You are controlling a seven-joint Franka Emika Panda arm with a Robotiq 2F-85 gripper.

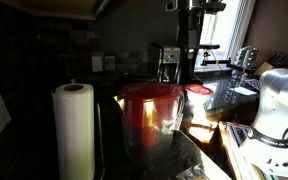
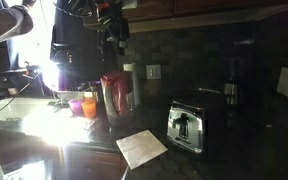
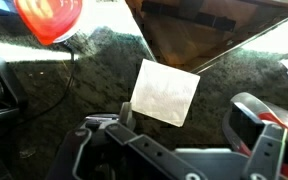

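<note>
My gripper hangs above the dark counter, its fingers wide apart and nothing seen between them in the wrist view. A pale square sheet [image 3: 165,92], paper or cloth, lies flat just beyond the fingertips. It also shows in exterior view 2 as a whitish square [image 2: 141,148] near the counter edge. In exterior view 1 the arm's dark end, with the gripper [image 1: 190,50], points down behind a clear container with a red top [image 1: 150,105]; its fingertips are hard to make out there.
A paper towel roll [image 1: 75,130] stands left of the container. A silver toaster [image 2: 187,128] sits right of the sheet. An orange cup [image 2: 90,107] stands by the window. A red round object [image 3: 49,15] with a cord nearby occupies the wrist view's upper left.
</note>
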